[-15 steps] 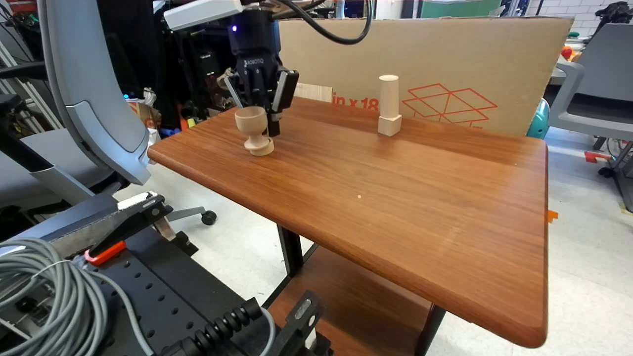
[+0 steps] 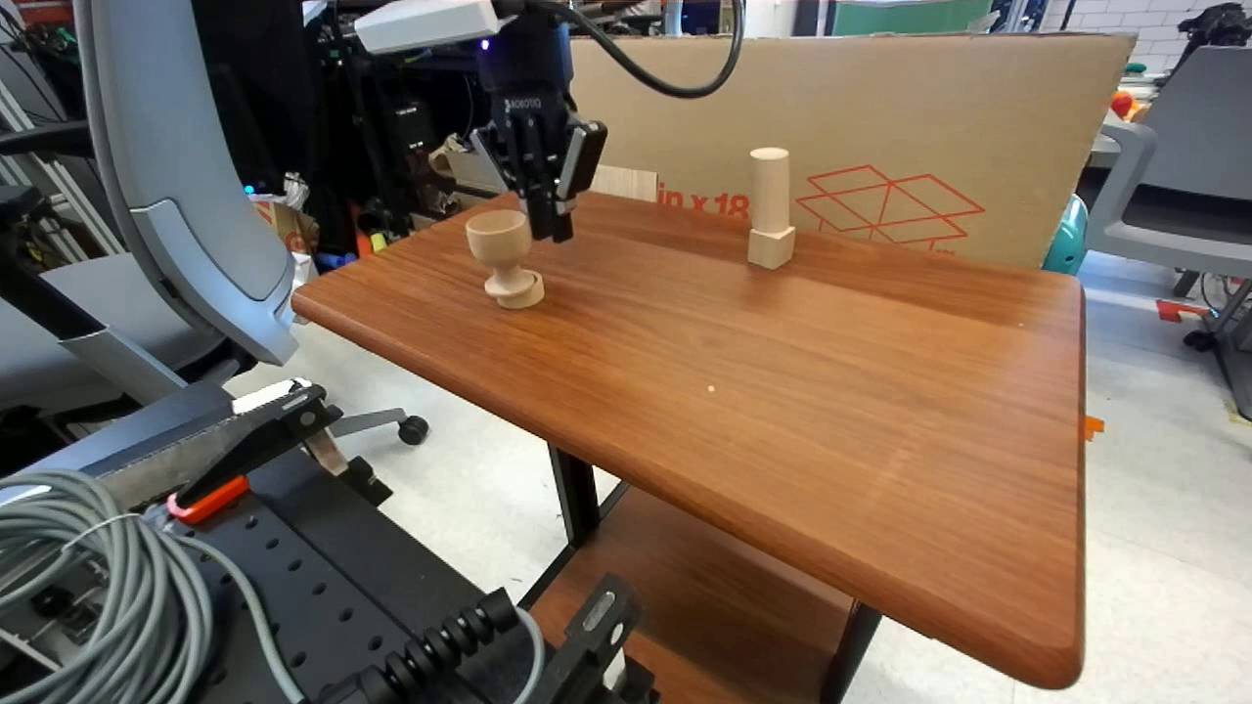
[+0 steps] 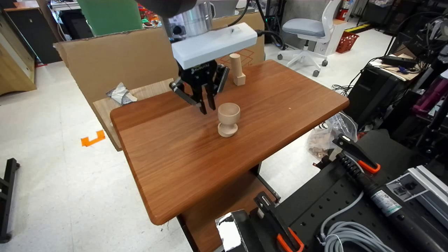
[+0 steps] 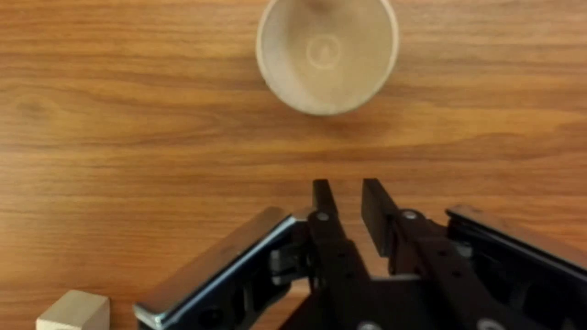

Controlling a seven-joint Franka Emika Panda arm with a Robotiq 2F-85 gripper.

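Observation:
A pale wooden goblet-shaped cup [image 2: 499, 239] stands upright near the table's left end, its foot on or against a low wooden disc [image 2: 527, 291]; exactly how they meet is hard to tell. Looking down from the wrist, I see into the cup's empty bowl [image 4: 328, 55]. My gripper hangs above the table beside the cup, its fingers parted by a narrow gap that holds nothing. In exterior view 2 the fingertips of the gripper [image 3: 208, 110] are left of the cup [image 3: 229, 114] and apart from it.
A wooden cylinder [image 2: 770, 192] stands on a square wooden block [image 2: 771, 247] near the table's back edge. Behind rises a cardboard panel [image 2: 998, 129]. The middle and right of the table [image 2: 822, 387] are bare.
My gripper has risen and shifted slightly right in exterior view 1, away from the cup. Its fingers are closer together than before. The cup has stayed in nearly the same place.

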